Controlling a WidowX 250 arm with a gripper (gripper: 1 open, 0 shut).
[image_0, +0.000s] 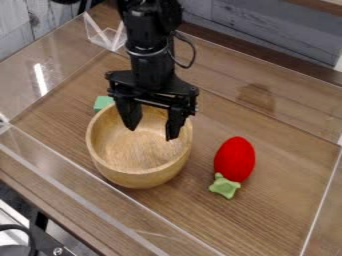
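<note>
My black gripper (151, 117) is open above a tan oval bowl (140, 160), its two fingers spread over the bowl's back part with nothing visible between them. To the right of the bowl lies a red oval object (235, 157), with a small green piece (225, 187) just below it. Another green object (102, 103) sits behind the bowl at the left, partly hidden.
The wooden table (281, 210) has free room at the front right and back right. A clear container (104, 22) stands at the back left. A dark cable curves in at the front left corner.
</note>
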